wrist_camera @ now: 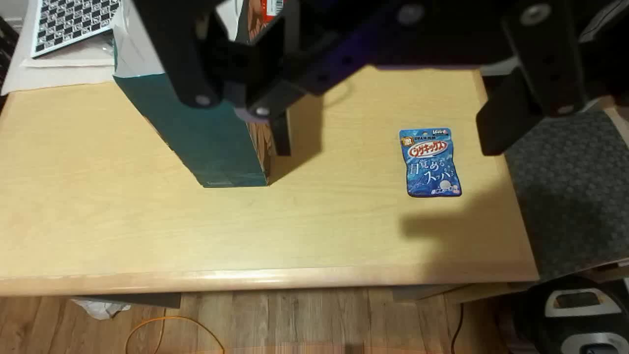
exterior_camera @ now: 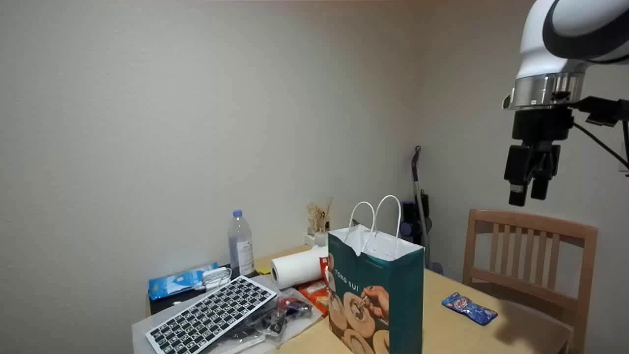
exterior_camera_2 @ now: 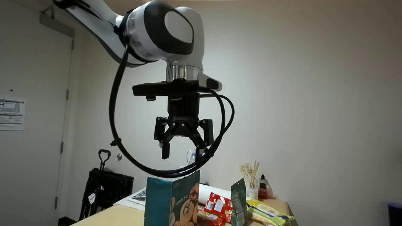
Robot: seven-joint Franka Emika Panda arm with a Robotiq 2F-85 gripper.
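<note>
High above the table, my gripper [exterior_camera_2: 181, 153] hangs open, pointing down, with nothing between its fingers. The wrist view shows its fingers spread wide, one finger [wrist_camera: 281, 132] overlapping the bag and the other past the table's right edge. A blue candy pouch [wrist_camera: 431, 162] lies flat on the bare wood, well below the gripper; exterior view 1 has the same pouch [exterior_camera: 470, 308] to the right of the bag. The green paper bag [exterior_camera: 377, 289] stands upright with white handles raised; its inside is hidden.
Left of the bag lie a black-and-white keyboard-like panel [exterior_camera: 212, 315], a paper roll [exterior_camera: 298, 266] and a bottle [exterior_camera: 240, 245]. Red packets [exterior_camera_2: 218, 206] and a dark green pouch [exterior_camera_2: 239, 201] sit behind it. A wooden chair [exterior_camera: 530, 259] adjoins the table [wrist_camera: 330, 236], whose front strip is clear.
</note>
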